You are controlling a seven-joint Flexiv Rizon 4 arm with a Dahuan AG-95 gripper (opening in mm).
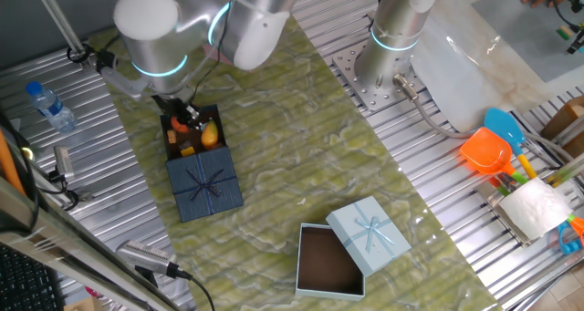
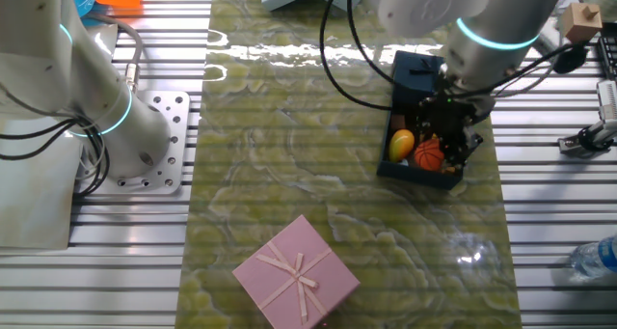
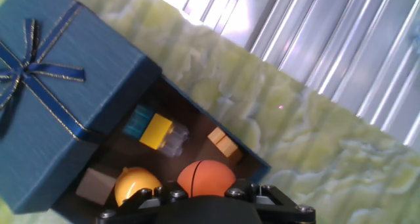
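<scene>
A dark blue gift box (image 1: 167,147) stands on the green marbled mat, its bow-tied lid (image 1: 205,185) resting askew over one end. Through the uncovered end the wrist view shows an orange ball (image 3: 207,176), a yellow-orange fruit (image 3: 136,183), a yellow block piece (image 3: 156,131) and a light wooden block (image 3: 224,144). My gripper is over this open end, right by the ball, its fingers apart. The ball shows in the gap between them; contact is hard to judge. In exterior view 2 the ball (image 2: 428,155) sits beside the fruit (image 2: 401,144), next to my gripper (image 2: 457,131).
An open light blue box (image 1: 330,261) with its lid (image 1: 370,233) leaning on it is at the mat's near end. A pink gift box (image 2: 296,273) shows in exterior view 2. The mat's middle is clear. A bottle (image 1: 51,108) lies off the mat.
</scene>
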